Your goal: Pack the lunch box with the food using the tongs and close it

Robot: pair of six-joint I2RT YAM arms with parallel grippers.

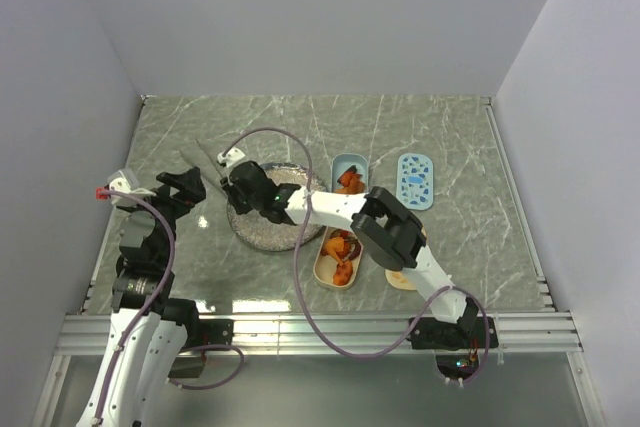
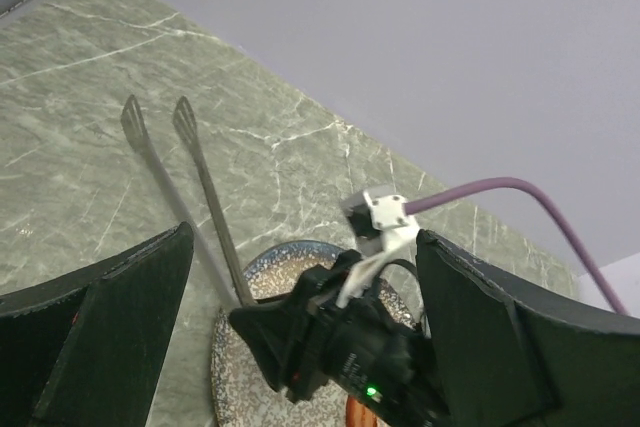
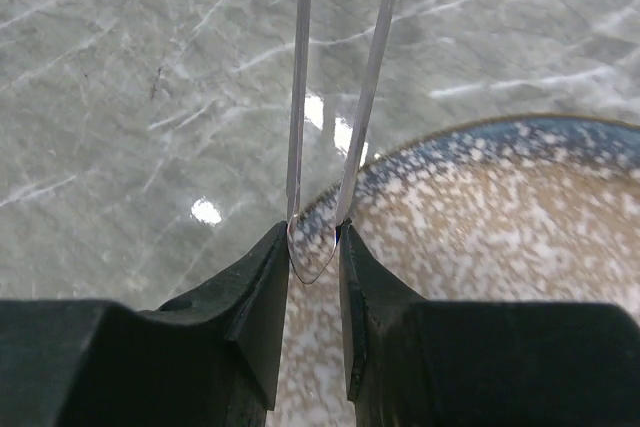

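Observation:
Metal tongs (image 2: 213,196) are in my right gripper, which is shut on their looped end over the rim of the speckled round plate; in the left wrist view their two slotted tips point away over the marble table. My left gripper (image 1: 181,185) stands open left of the plate, nothing between its fingers. Right of the plate, largely behind my right arm, are a blue container (image 1: 349,161) and a cream container (image 1: 323,273), both holding orange-brown food pieces.
A pale blue lid (image 1: 414,181) lies at the right, with a yellow lid (image 1: 400,280) below it, partly under my right arm. The marble table (image 1: 480,237) is clear at the far right and along the back. Grey walls border the table.

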